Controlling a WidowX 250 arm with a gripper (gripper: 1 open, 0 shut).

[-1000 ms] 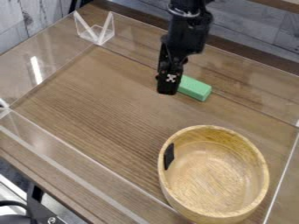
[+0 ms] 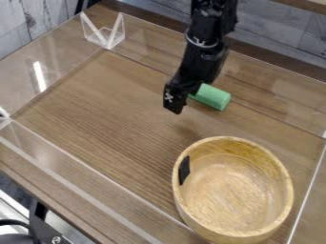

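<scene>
A green block (image 2: 212,97) lies on the wooden tray floor, right of centre toward the back. My black gripper (image 2: 185,92) reaches down from the top, open, with its fingers low around the block's left end; whether they touch it I cannot tell.
A large yellowish wooden bowl (image 2: 234,192) fills the lower right. The tray's clear back-left corner holds a clear bracket (image 2: 105,30). The middle and left of the wooden floor (image 2: 90,124) are clear.
My gripper has moved down, its fingers now lower beside the green block. The block and bowl look unmoved.
</scene>
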